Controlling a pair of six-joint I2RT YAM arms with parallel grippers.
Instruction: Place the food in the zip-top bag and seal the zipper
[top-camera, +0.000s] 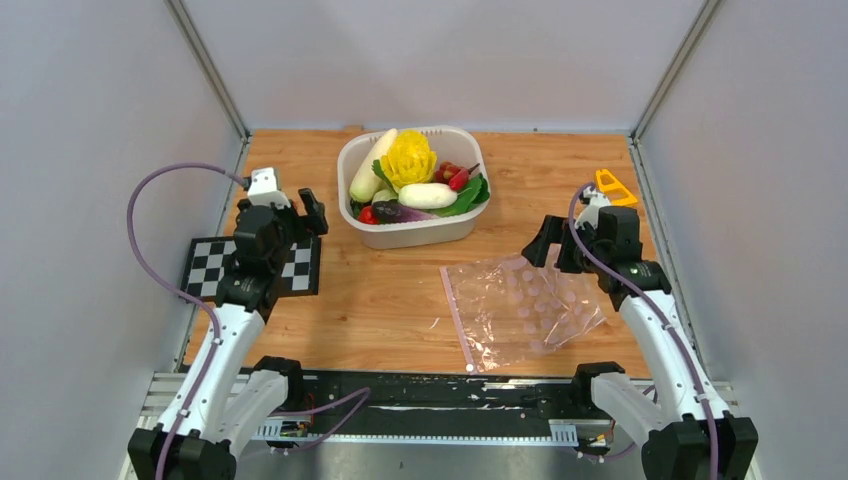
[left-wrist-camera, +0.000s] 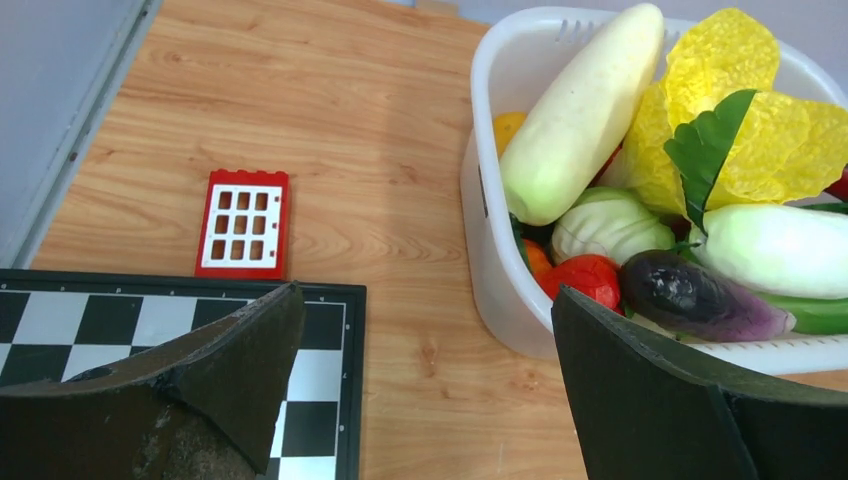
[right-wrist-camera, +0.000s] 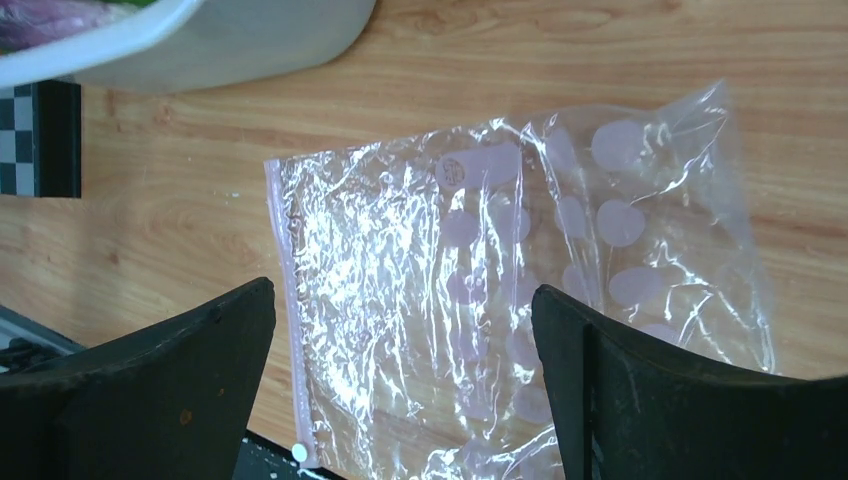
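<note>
A white basket (top-camera: 420, 232) at the back centre holds several vegetables, among them a pale squash (left-wrist-camera: 580, 110), yellow lettuce (top-camera: 408, 156), a white radish (left-wrist-camera: 770, 250), an eggplant (left-wrist-camera: 690, 290) and a red tomato (left-wrist-camera: 585, 280). A clear zip top bag (top-camera: 510, 315) with a pink zipper edge (right-wrist-camera: 290, 300) lies flat at the front right. My left gripper is open above the table, left of the basket. Over the bag, my right gripper hangs open, nothing between its fingers.
A checkerboard (top-camera: 208, 262) lies at the left under the left arm, with a red-framed piece (left-wrist-camera: 242, 260) behind it. A yellow object (top-camera: 616, 185) sits at the back right. Bare table lies between checkerboard and bag.
</note>
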